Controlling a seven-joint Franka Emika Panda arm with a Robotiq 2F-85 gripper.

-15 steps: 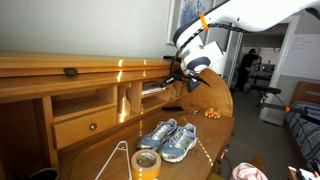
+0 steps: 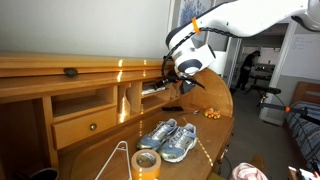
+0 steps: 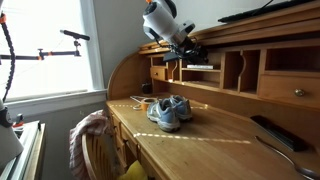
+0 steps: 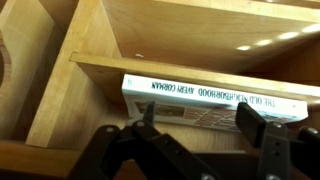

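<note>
A white book [image 4: 215, 100] lies flat in an upper cubby of the wooden desk hutch, its spine lettering upside down in the wrist view. The same book [image 3: 199, 67] appears in exterior view 2 as a pale strip. Just in front of that cubby, my gripper stands open. Its dark fingers [image 4: 147, 116] are spread wide across the book's spine, with nothing visibly clasped between them. Whether the fingertips touch the book cannot be told.
Grey sneakers [image 2: 180, 143] stand on the desktop, beside a roll of tape [image 2: 146, 163]. A thin shelf board [image 4: 200, 75] runs directly above the book in the wrist view. Towards the near end lie a black case [image 3: 279, 132] and scissors or a similar tool [image 3: 287, 157].
Over the last second the arm's white links have shifted left in exterior view 1, towards the hutch. The book and sneakers look unmoved.
</note>
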